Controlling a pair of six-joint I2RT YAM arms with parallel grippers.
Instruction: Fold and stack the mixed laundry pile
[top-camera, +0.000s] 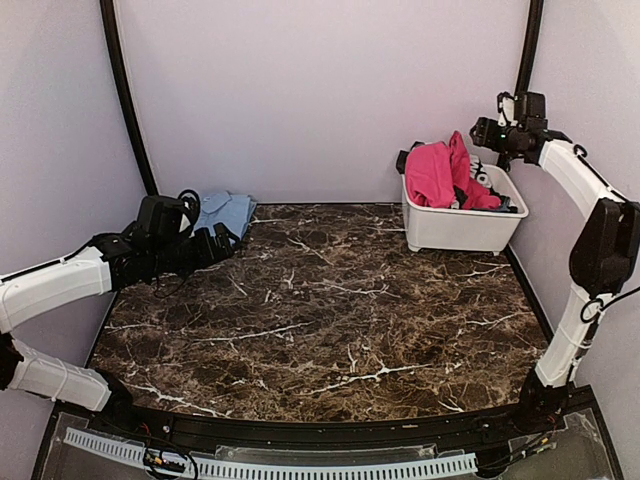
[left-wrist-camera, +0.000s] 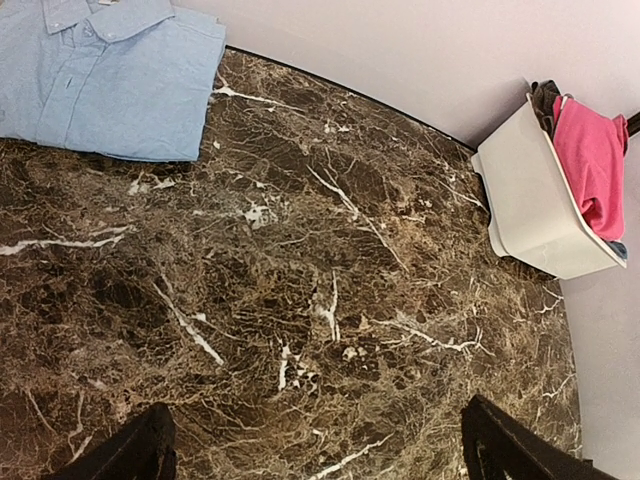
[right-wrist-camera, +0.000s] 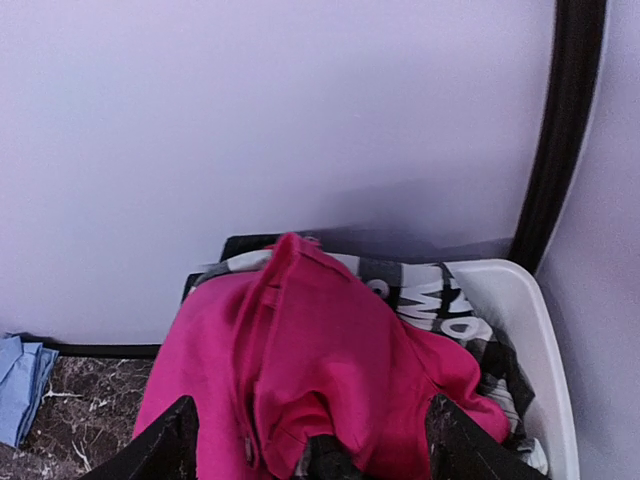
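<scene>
A white bin at the back right holds a pink garment, piled high, with black-and-white printed cloth behind and beside it. My right gripper is open above the bin's right part; in the right wrist view its fingers frame the pink cloth, holding nothing. A folded light blue shirt lies at the back left of the table. My left gripper is open and empty over the table's left side, in front of the shirt.
The dark marble table is bare across its middle and front. Pale walls enclose it at back, left and right, close to the bin and both arms.
</scene>
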